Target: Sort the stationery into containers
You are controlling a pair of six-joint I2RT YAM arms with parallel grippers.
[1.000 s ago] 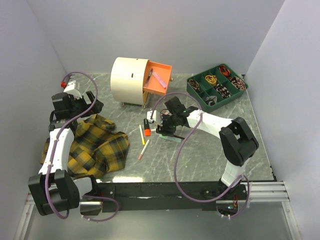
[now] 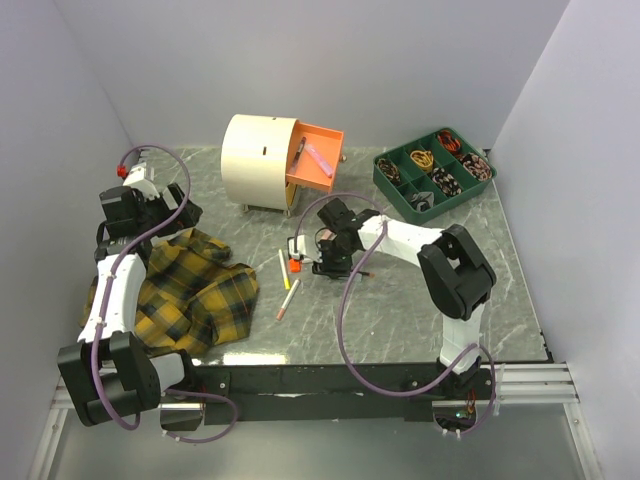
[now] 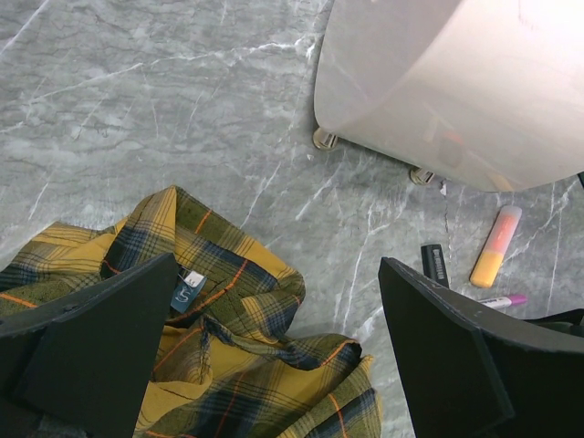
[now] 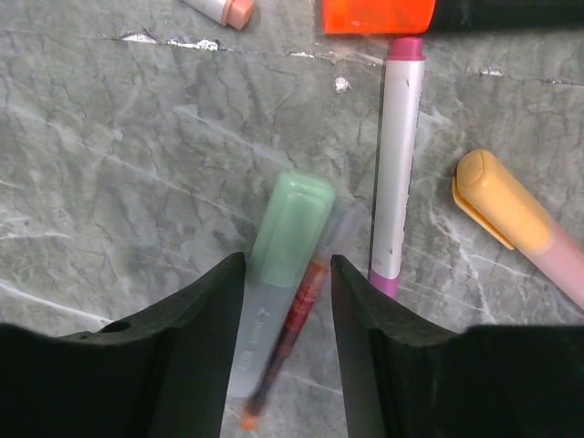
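My right gripper is part open, low over the table, its fingers on either side of a green-ended highlighter (image 4: 290,224). A gap shows between only one pad and the highlighter. Alongside lies a thin reddish-brown pen (image 4: 298,315), also partly between the fingers. A white marker with purple ends (image 4: 397,155), an orange-capped highlighter (image 4: 516,205) and an orange-and-black marker (image 4: 379,14) lie close by. At the back, the cream cabinet's orange drawer (image 2: 325,141) is out, with a dark pen (image 2: 299,151) and a pink pen (image 2: 319,160) inside. My left gripper (image 2: 184,207) hangs open and empty at the left.
A green compartment box (image 2: 455,204) holding coiled cords stands at the back right. Crumpled plaid cloth (image 2: 205,295) covers the left of the table. Two slim markers lie left of centre, one of them orange and white (image 2: 288,299). The right front is bare.
My right arm has shifted slightly left and toward the front, and its gripper now covers most of the green highlighter. The left arm moved a little left.
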